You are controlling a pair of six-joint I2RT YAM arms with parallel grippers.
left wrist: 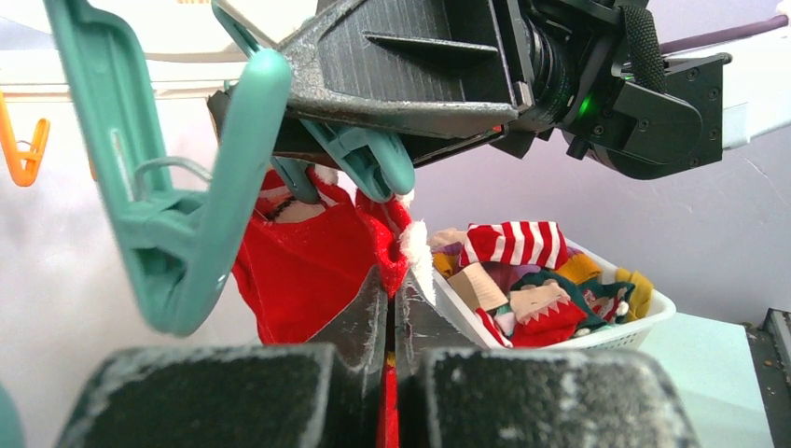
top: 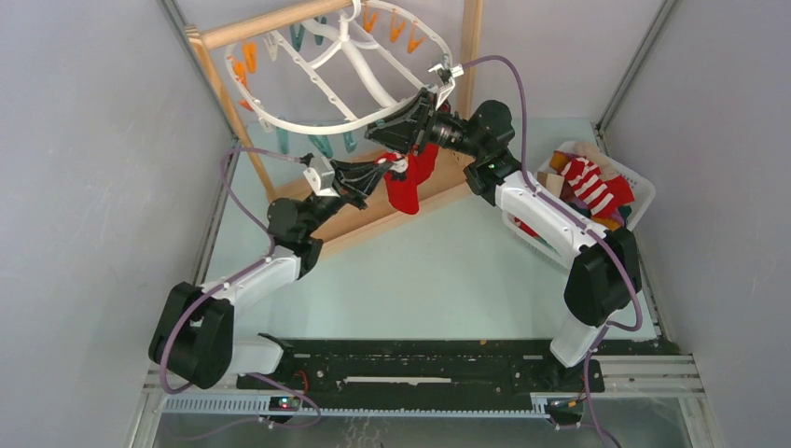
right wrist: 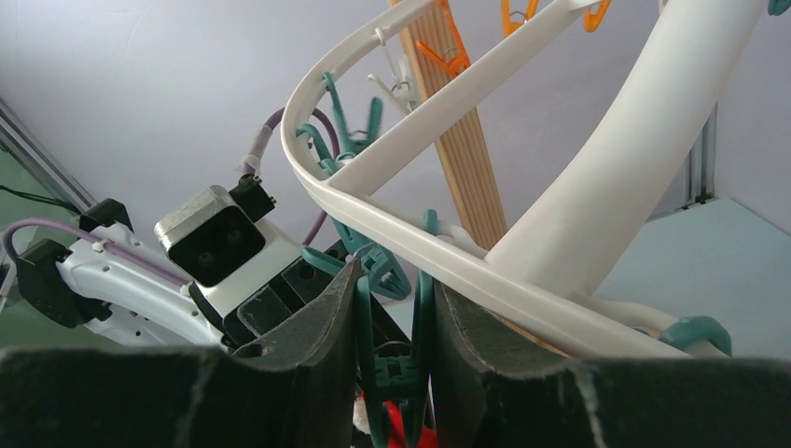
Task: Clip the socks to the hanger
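A red sock [top: 404,191] with a white fluffy edge hangs below the front of the white hanger ring [top: 322,129]. My left gripper is shut on the sock's upper edge, the cloth bunched above its fingertips. Up at the ring, my right gripper has a teal clip [right wrist: 396,373] between its fingers, which appear to press on both its arms. In the left wrist view the lower end of this teal clip [left wrist: 378,163] meets the top of the red sock [left wrist: 308,271]. Whether the clip's jaws enclose the cloth, I cannot tell.
Other teal clips [top: 321,145] and orange clips [top: 397,30] hang around the ring. One teal clip [left wrist: 168,224] dangles close to my left gripper. A white basket [top: 642,191] of socks stands at the right. The table's middle is bare.
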